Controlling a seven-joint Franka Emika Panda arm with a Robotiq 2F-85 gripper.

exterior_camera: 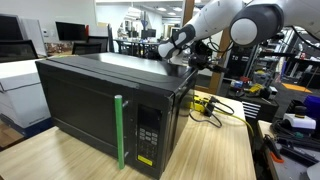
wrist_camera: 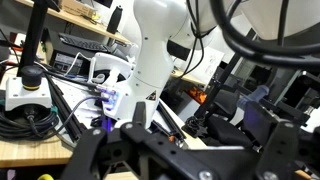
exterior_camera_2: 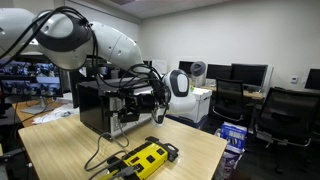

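A black microwave (exterior_camera: pixel 110 105) stands on the wooden table, with a green handle running down its front beside the keypad. My arm (exterior_camera: pixel 205 30) reaches in from the upper right, and its wrist end is beyond the microwave's far side. In the second exterior view my gripper (exterior_camera_2: pixel 135 105) is above the table, beside the dark microwave (exterior_camera_2: pixel 92 105). It is open, and I see nothing held. Dark gripper parts fill the bottom of the wrist view.
A yellow tool-like object (exterior_camera_2: pixel 143 160) with dark cables lies on the table below the gripper. Cables also trail over the table's far part. Bare tabletop (exterior_camera_2: pixel 195 143) shows to the right of the yellow object. Office chairs (exterior_camera_2: pixel 283 117) stand beyond the table.
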